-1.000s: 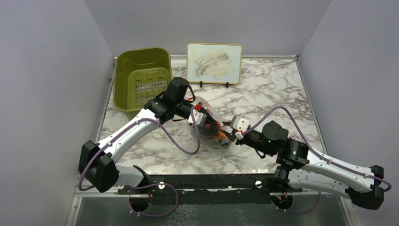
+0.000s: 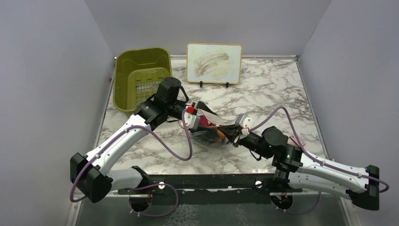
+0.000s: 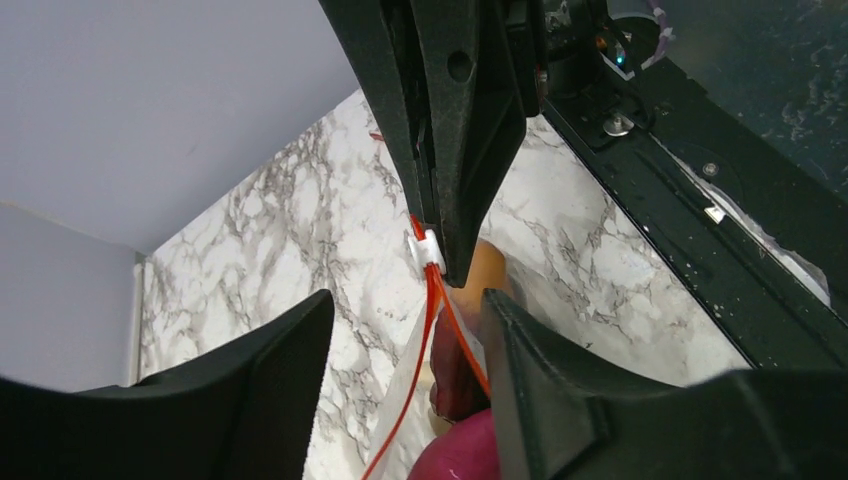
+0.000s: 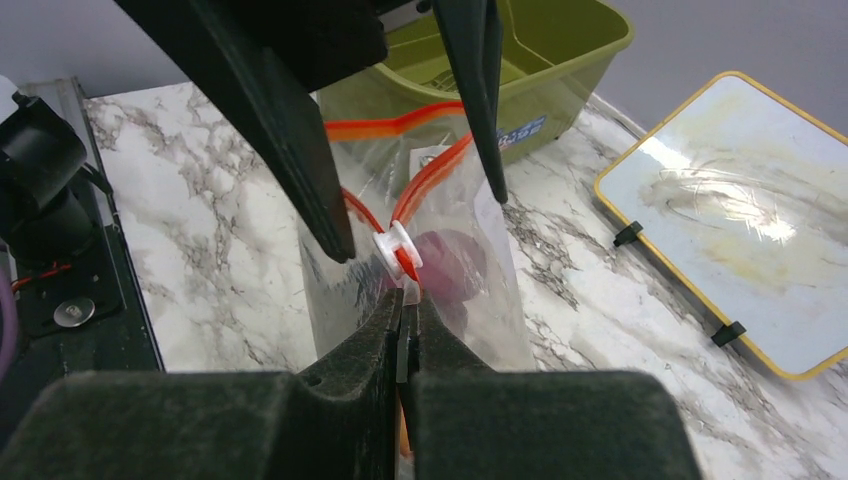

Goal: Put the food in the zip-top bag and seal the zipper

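The clear zip top bag point(image 4: 345, 290) with red zipper strips stands mid-table, holding food: a magenta piece point(image 3: 460, 450), a dark red one point(image 3: 458, 385) and an orange-brown one point(image 3: 487, 268). A white slider point(image 4: 398, 246) sits near the zipper's right end; beyond it the two strips stand apart. My right gripper is shut on the bag's end just past the slider, with thin film between its tips. Around the zipper, on the slider's other side, my left gripper is spread open, its fingers clear of the strips.
A green basket point(image 2: 120, 89) stands at the back left, and a whiteboard on a stand point(image 2: 214, 63) at the back. Bare marble table point(image 2: 277, 89) lies to the back right. A small red-and-white item point(image 2: 297, 140) is near the right edge.
The left gripper's fingers have spread apart, and its arm has shifted slightly left. The right gripper has stayed almost in place at the bag's end.
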